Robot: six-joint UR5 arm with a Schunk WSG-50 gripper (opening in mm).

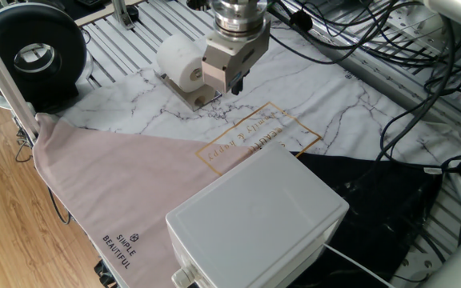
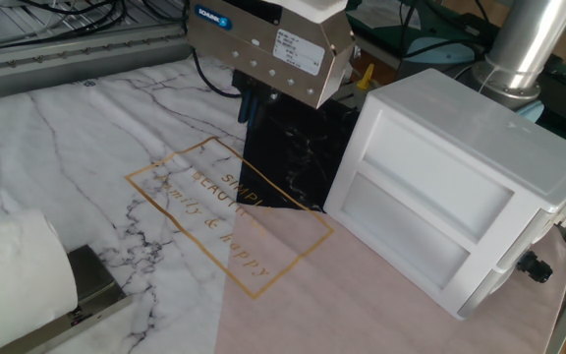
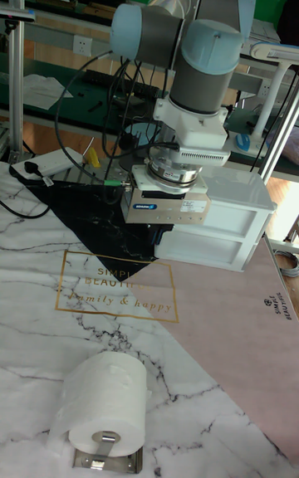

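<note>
My gripper point(image 1: 238, 85) hangs above the marble-print part of the cloth, with its metal body tilted in the first exterior view. In the second exterior view, the gripper's dark fingers point(image 2: 247, 102) point down over the cloth near the black patch. Whether they are apart or together is not clear. A white paper roll point(image 1: 180, 62) sits on a metal holder point(image 1: 201, 99); in the third exterior view the roll point(image 3: 106, 397) is at the front, well apart from the gripper. The white drawer box point(image 2: 438, 182) stands on the cloth, its drawer fronts closed.
The cloth point(image 1: 126, 172) has pink, black and marble areas and a gold-framed print. Black cables point(image 1: 386, 48) run along the rail side. A large black spool point(image 1: 34, 52) stands at the far left. Free cloth lies between the roll and the box.
</note>
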